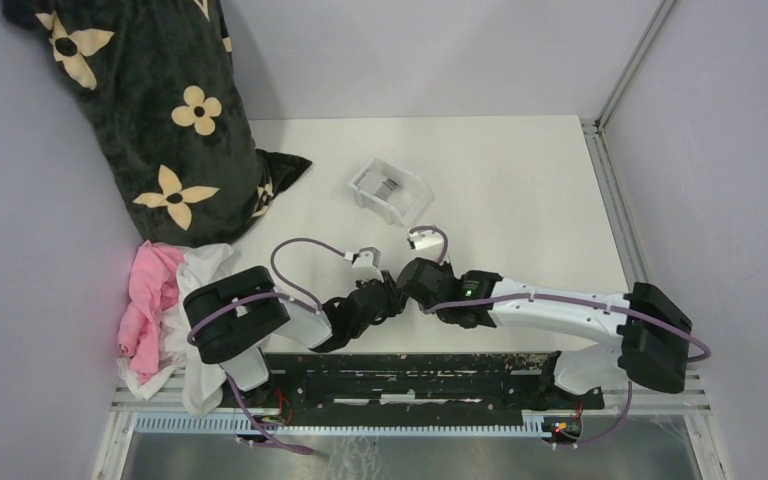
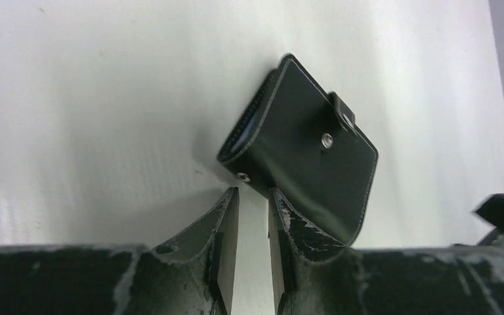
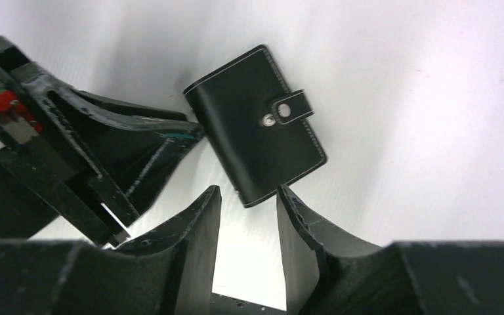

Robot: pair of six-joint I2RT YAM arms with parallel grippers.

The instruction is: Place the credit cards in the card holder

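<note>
The black card holder, edged with stitching, lies folded on the white table; its strap and metal snap show in the right wrist view too, on the holder's cover [image 3: 249, 134]. In the left wrist view, my left gripper is slightly open at the holder's near edge, with one fingertip overlapping it in view; contact is unclear. My right gripper is open above the table, nothing between its fingers, just beyond the holder's lower corner in view. From the top, both arms hide the holder. No separate credit card can be made out.
A white open box [image 1: 393, 192] with grey flat contents stands behind the arms. A dark floral cloth [image 1: 160, 120] hangs at left, above pink cloth [image 1: 150, 300] and white cloth. Clear table [image 1: 520, 200] lies at the back right.
</note>
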